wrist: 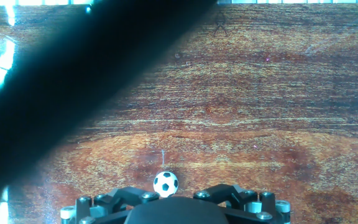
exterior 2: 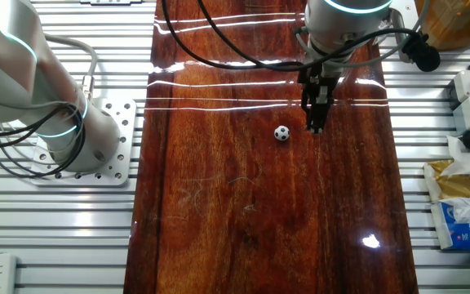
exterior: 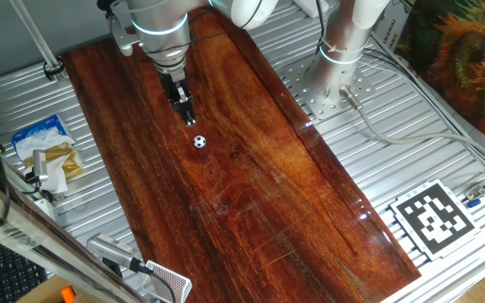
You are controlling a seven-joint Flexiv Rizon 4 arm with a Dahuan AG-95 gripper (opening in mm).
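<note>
A small black-and-white ball (exterior: pixel 199 141), patterned like a football, rests on the dark wooden board (exterior: pixel 251 185). My gripper (exterior: pixel 189 123) points down over the board, close beside the ball but apart from it. Seen from exterior view 2, the ball (exterior 2: pixel 281 132) lies just left of the gripper (exterior 2: pixel 313 130). Along the bottom of the wrist view, black fingers (wrist: pixel 219 192) stand apart, with the ball (wrist: pixel 166 184) visible in the gap beyond them. The fingers look open and hold nothing, though a dark rounded part covers their lower middle.
A black cable (wrist: pixel 86 81) crosses the wrist view's upper left. The robot's base (exterior: pixel 331 84) stands beside the board; a marker board (exterior: pixel 434 220) lies on the metal table at lower right. Packets (exterior 2: pixel 463 200) sit off the board's other side. Most of the board is clear.
</note>
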